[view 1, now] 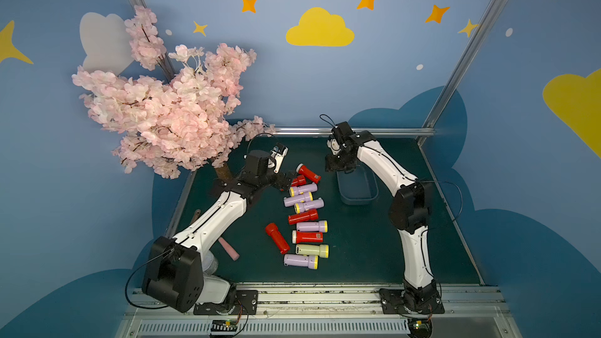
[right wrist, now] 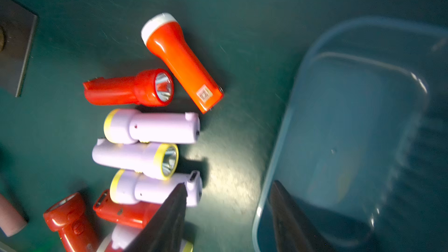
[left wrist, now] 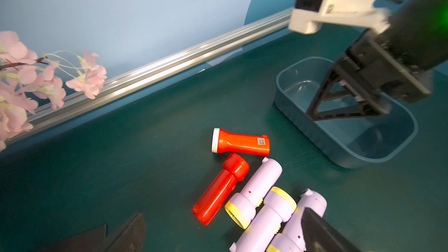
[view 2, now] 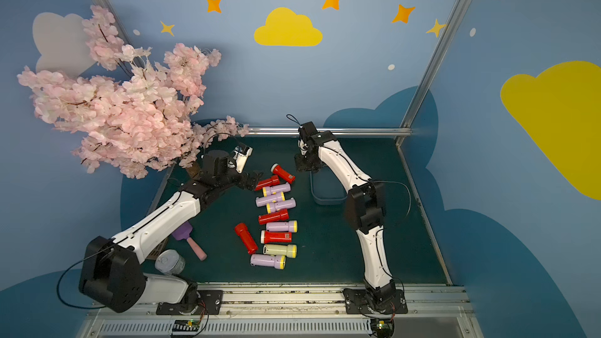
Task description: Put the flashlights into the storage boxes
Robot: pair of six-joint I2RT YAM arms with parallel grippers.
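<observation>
Several flashlights lie in a rough column on the dark green table. At its far end, in the right wrist view, are an orange-red flashlight with a white head (right wrist: 183, 60), a red flashlight (right wrist: 123, 88) and a lilac one with a yellow ring (right wrist: 163, 127). A pale green flashlight (view 1: 311, 250) lies near the front. The blue storage box (right wrist: 273, 154) looks empty where its inside shows. Above the box's left edge, my right gripper is open, holding nothing. My left gripper stands open over the column's far left side, its fingers apart, gripping nothing.
A pink blossom tree (view 1: 181, 106) fills the back left corner. A purple spatula with a pink handle (view 2: 196, 249) and a clear jar (view 2: 169, 262) lie at the left, beneath the left arm. Right of the box the table is bare.
</observation>
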